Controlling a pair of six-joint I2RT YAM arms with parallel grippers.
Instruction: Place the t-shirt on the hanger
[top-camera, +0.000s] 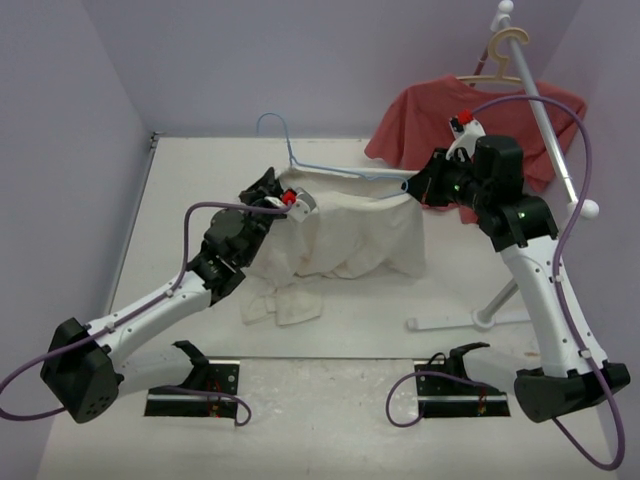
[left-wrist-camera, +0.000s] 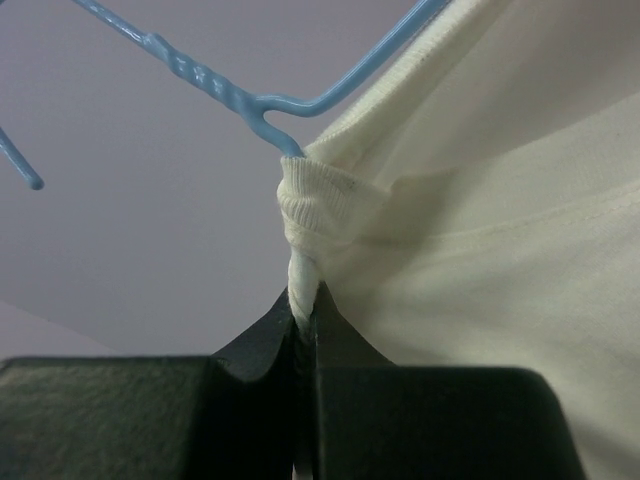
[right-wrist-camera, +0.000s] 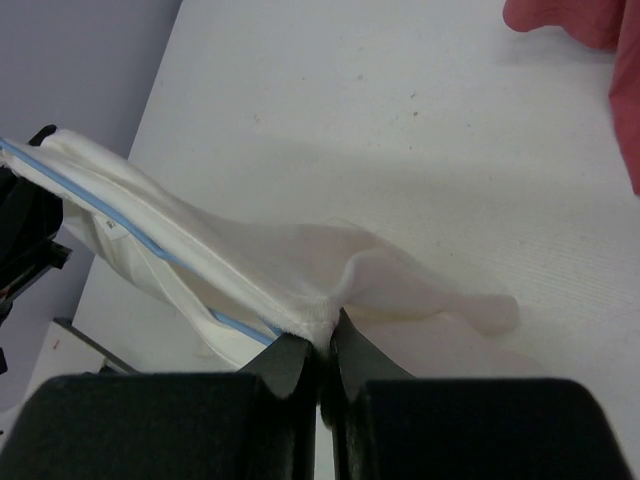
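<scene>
A white t-shirt (top-camera: 345, 225) is stretched between my two grippers above the table, its lower part hanging down to the surface. The blue wire hanger (top-camera: 330, 170) runs along its neckline, hook up at the left. In the left wrist view, my left gripper is shut on the shirt's collar, gathered around the hanger wire (left-wrist-camera: 350, 80) just below its twisted neck. My right gripper is shut on a bunched edge of the shirt (right-wrist-camera: 200, 225) at the right, and the hanger's blue wire (right-wrist-camera: 110, 212) passes into the cloth there. The far end of the hanger is partly hidden.
A red shirt (top-camera: 420, 110) hangs on a cream hanger (top-camera: 500, 65) from the white rack (top-camera: 548, 125) at the right, close behind my right arm. The rack's foot (top-camera: 450, 323) stands on the table. Free table lies at the left and front.
</scene>
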